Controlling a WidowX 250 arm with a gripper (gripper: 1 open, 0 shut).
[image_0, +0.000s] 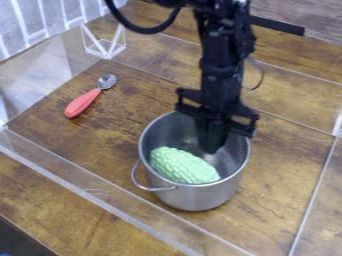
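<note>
A steel pot with a wire handle stands on the wooden surface at the lower middle. A pale green corn cob lies inside it, toward the front left. The black gripper hangs at the pot's back rim, blurred, with its lower end partly over the opening. I cannot make out its fingertips or anything held between them.
A red-handled spoon lies on the wood at the upper left. A small clear acrylic corner piece is near the back left, by clear panels. Bare wood lies to the right of the pot and at the lower left.
</note>
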